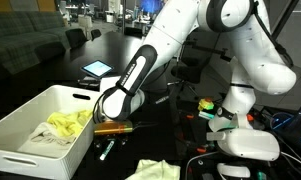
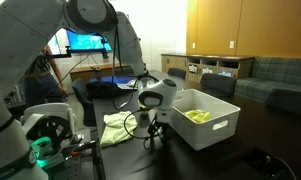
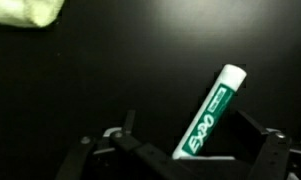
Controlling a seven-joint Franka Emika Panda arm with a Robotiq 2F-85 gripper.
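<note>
A white marker with a green EXPO label [image 3: 209, 116] lies on the black table, slanting between the open fingers in the wrist view. My gripper is above it, fingers apart and holding nothing. From exterior view 1, the marker [image 1: 108, 149] shows just in front of the gripper [image 1: 111, 132], near the white box. In exterior view 2 the gripper [image 2: 156, 133] hangs low over the table; I cannot make out the marker there.
A white box [image 1: 30, 160] with yellow cloth [image 1: 68, 122] inside stands close beside the gripper. A pale yellow cloth [image 1: 156, 170] lies flat on the other side. Dark table [image 2: 205, 160] is clear in front of the box.
</note>
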